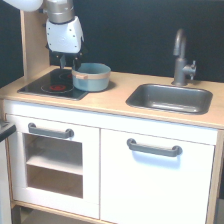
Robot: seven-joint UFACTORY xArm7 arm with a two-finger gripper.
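Observation:
A blue-grey pot [92,79] with a tan band stands upright on the counter, at the right edge of the black stovetop [40,86]. My white arm comes down from the upper left. At its end, the dark gripper [69,63] hangs at the pot's left rim, seemingly beside or just above it. Its fingers are small and dark against the dark wall, so I cannot make out whether they touch the rim or how far apart they are.
On the right, a grey sink [172,98] with a dark faucet [181,60] is set into the wooden counter [117,91]. Below are a white cabinet door [150,185] with a grey handle and an oven door [35,150]. Bare counter lies between pot and sink.

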